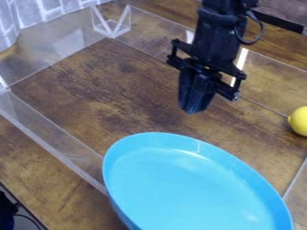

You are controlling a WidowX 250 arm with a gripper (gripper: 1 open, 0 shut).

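My black gripper [195, 88] hangs over the wooden board, above and behind a large blue oval tray [192, 187] at the bottom of the view. It is shut, and I see nothing held in it. A yellow round object [299, 120] sits at the right edge, to the right of the gripper and cut off by the frame.
Clear plastic walls and strips border the wooden surface [96, 85] on the left and at the back, with a clear corner piece [110, 20] at the back left. The middle and left of the board are bare. Dark cables [10, 214] show at the bottom left.
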